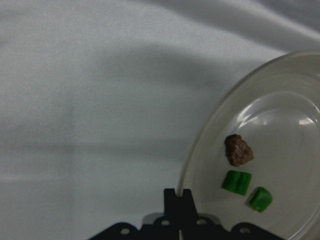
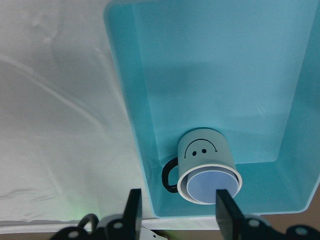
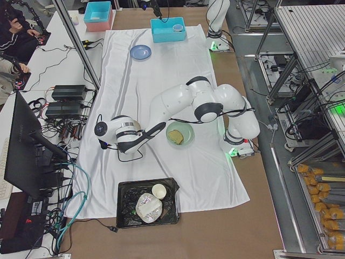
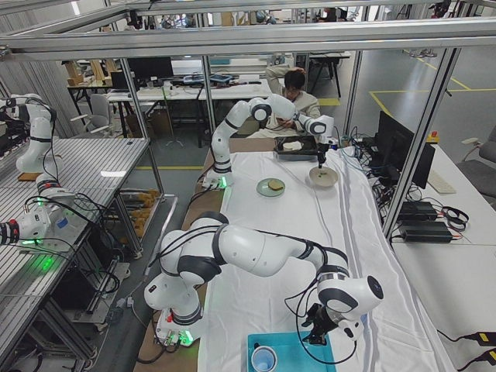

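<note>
My left gripper is shut on the rim of a pale plate (image 1: 290, 130) holding a brown lump (image 1: 239, 150) and two green pieces (image 1: 236, 182). My right gripper stands open over the near edge of a blue bin (image 2: 220, 75). In that bin sits a white mug (image 2: 205, 147) with a drawn face and black handle, a pale blue round item (image 2: 212, 186) in its mouth.
A green plate (image 3: 180, 140) with a yellowish piece lies mid-table, a blue plate (image 3: 140, 52) farther back. A black tray (image 3: 126, 210) holds a foil item and white cup. Much of the white cloth is bare.
</note>
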